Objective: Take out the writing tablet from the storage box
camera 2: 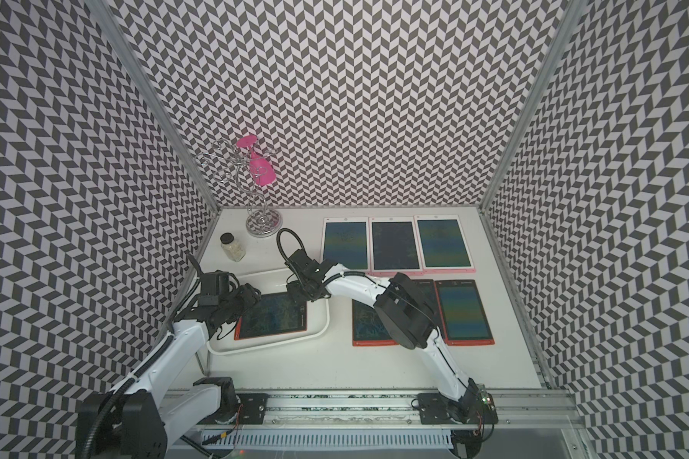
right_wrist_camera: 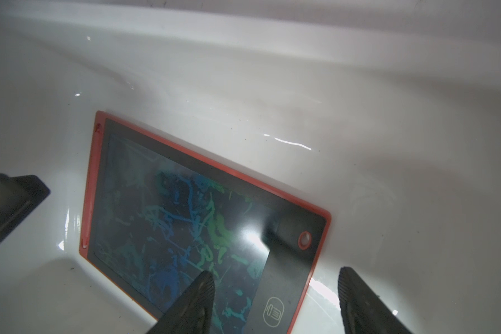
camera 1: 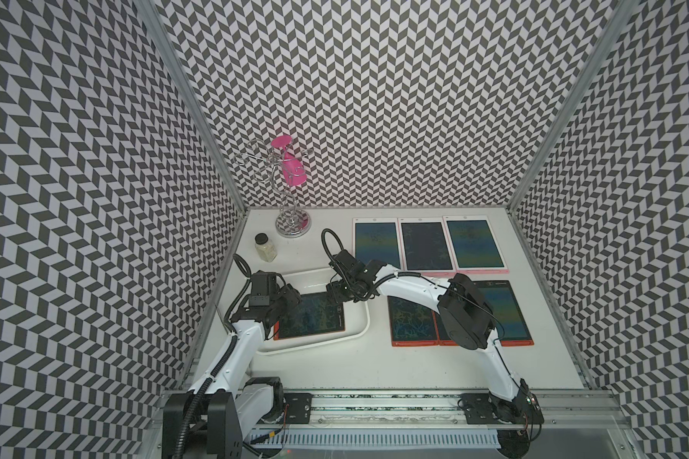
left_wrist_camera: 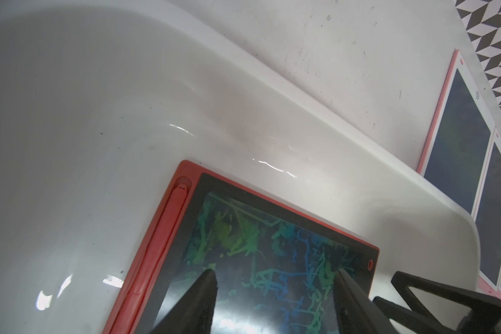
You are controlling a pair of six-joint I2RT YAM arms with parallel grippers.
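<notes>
A red-framed writing tablet with a dark, scribbled screen lies flat in the white storage box. Over its left part, my left gripper has its fingers apart, and the screen shows in the gap. A red stylus sits along the tablet's left edge in the left wrist view. My right gripper is open above the tablet's right end; one finger appears over the screen and the other beyond the right edge. Neither gripper has anything between its fingers. In the top views the arms partly cover the tablet's upper corners.
Several other tablets stand in two rows to the right: pink-framed behind, red-framed in front, partly under the right arm. A lidded jar and a metal stand with a pink cup are behind the box. The two grippers are close together.
</notes>
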